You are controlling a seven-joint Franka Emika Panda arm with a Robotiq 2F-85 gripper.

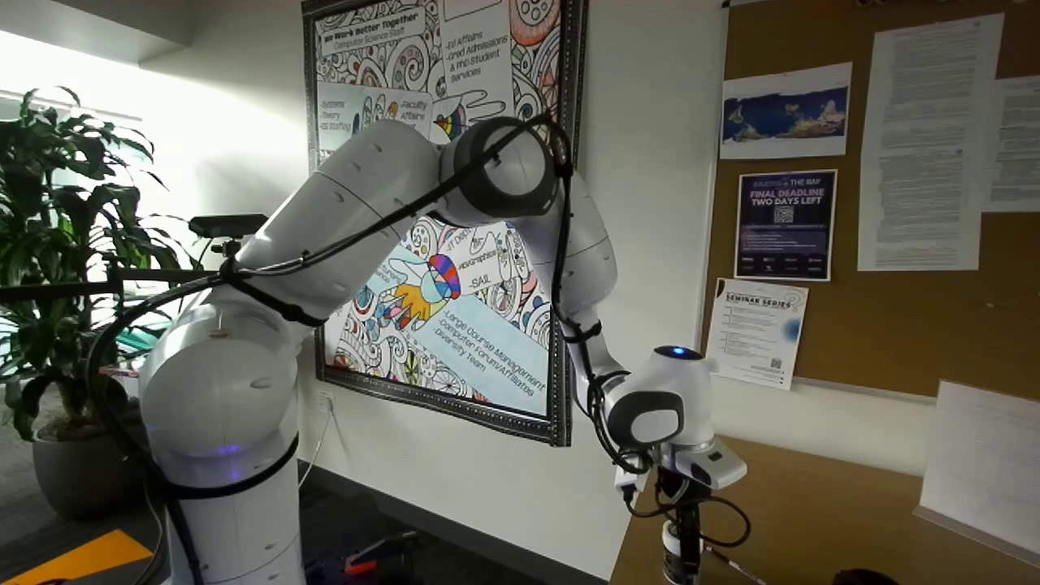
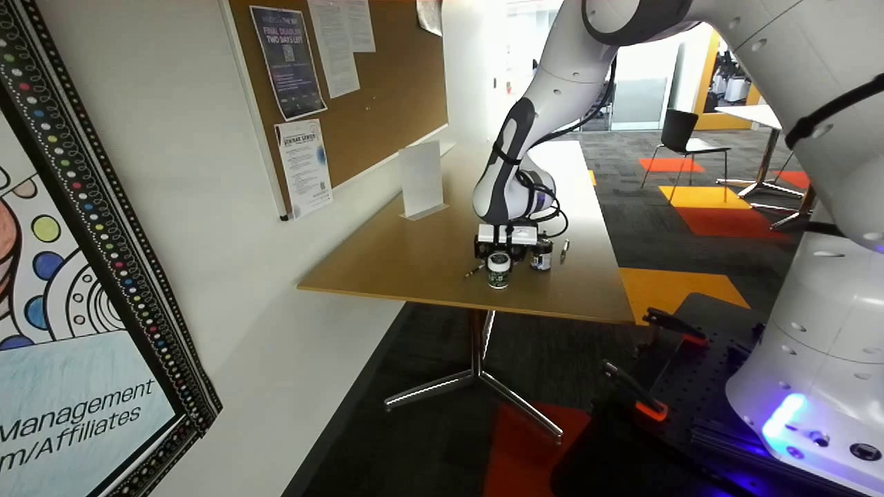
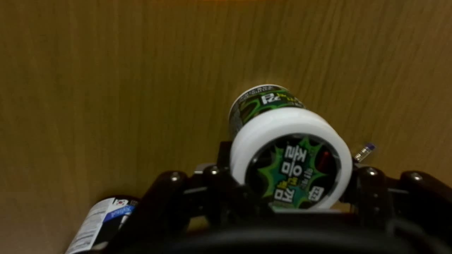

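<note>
A round container with a white lid and a black-and-green label sits between the fingers of my gripper, which is shut on it. In the second exterior view the same container is upright at the near part of the table, below the gripper. The first exterior view shows its side beside the dark fingers, with its bottom near the frame's lower edge. I cannot tell whether its base touches the tabletop.
A second container with a white, blue and black label stands close by on the table. A pencil lies near the held container, and a pen-like item lies to the right. A white folded board stands farther back.
</note>
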